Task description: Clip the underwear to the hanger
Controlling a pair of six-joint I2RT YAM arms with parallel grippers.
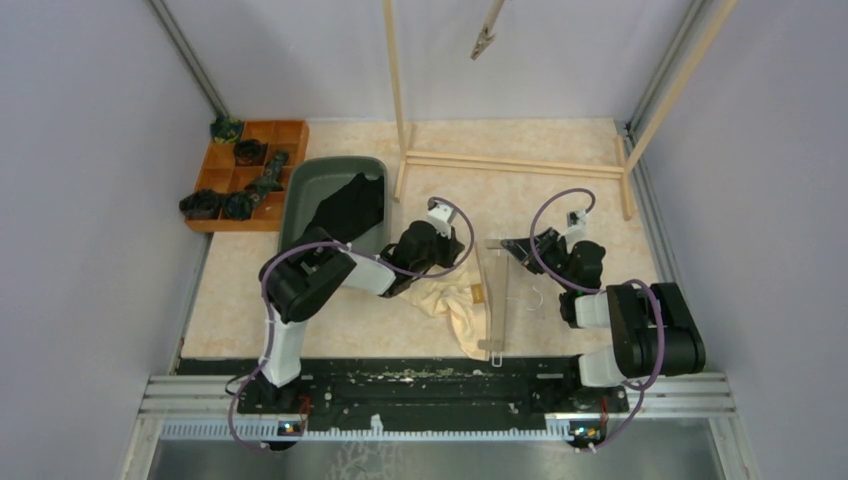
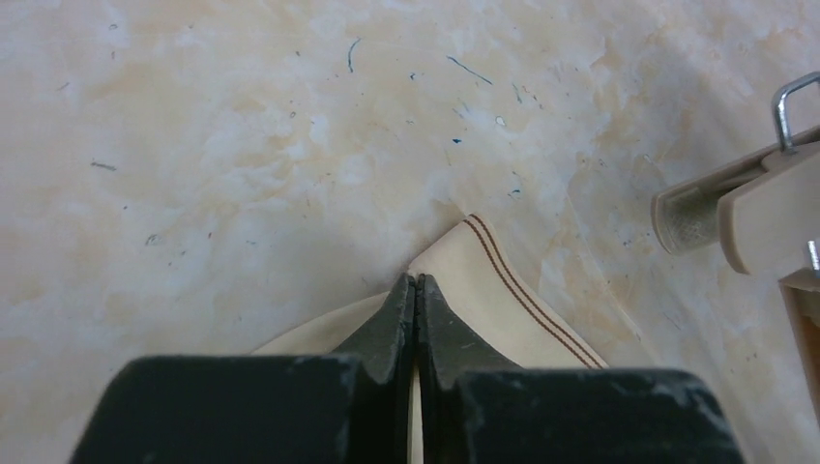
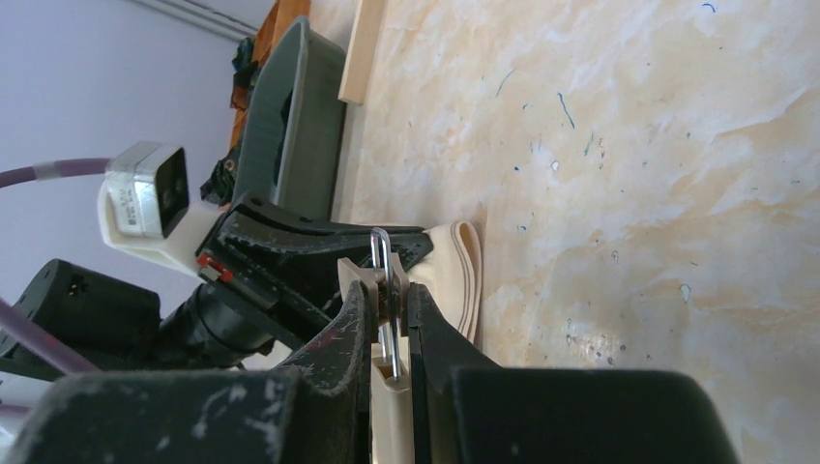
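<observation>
Cream underwear [image 1: 450, 300] with a dark-striped band lies spread on the table; its striped corner [image 2: 493, 261] shows in the left wrist view. My left gripper is down on that cloth near the corner, its fingertips close together; whether cloth is between them is unclear. A light clip hanger [image 1: 499, 300] lies along the underwear's right side, with a metal-looped clip [image 2: 764, 208] at the upper right of the left wrist view. My right gripper is shut on the hanger's clip end.
A green bin [image 1: 293, 200] with black cloth and an orange compartment tray [image 1: 215, 180] stand at the left. A wooden frame [image 1: 510, 163] spans the back, with another clip [image 1: 483, 42] above. Bare table lies between frame and hanger.
</observation>
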